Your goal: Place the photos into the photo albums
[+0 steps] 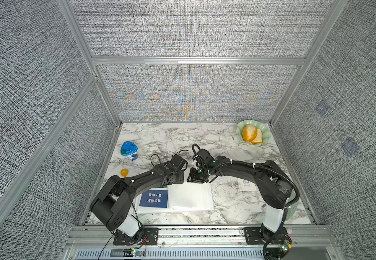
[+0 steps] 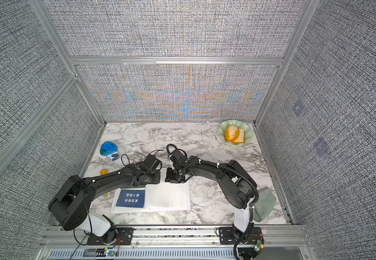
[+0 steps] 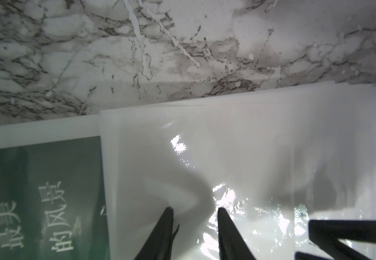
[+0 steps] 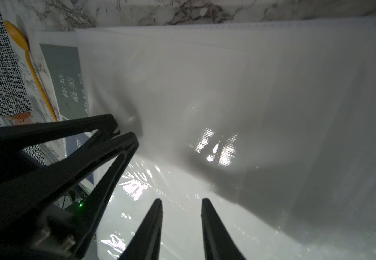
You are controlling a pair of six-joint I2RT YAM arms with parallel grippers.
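Observation:
The open photo album lies flat on the marble table. Its left page carries a navy card and a dark green card in clear sleeves; the right page's sleeves look blank and glossy. Over that right page hangs my left gripper, its fingertips slightly apart and nothing between them. My right gripper is above the same page, close by on the right, also with an empty gap. A pale printed card, perhaps a photo, lies right of the album, partly behind the right arm.
A green bowl with bread is at the back right, and a blue-lidded tub at the back left. A yellow spoon lies left of the album, a grey-green cloth at the front right. The back middle is clear.

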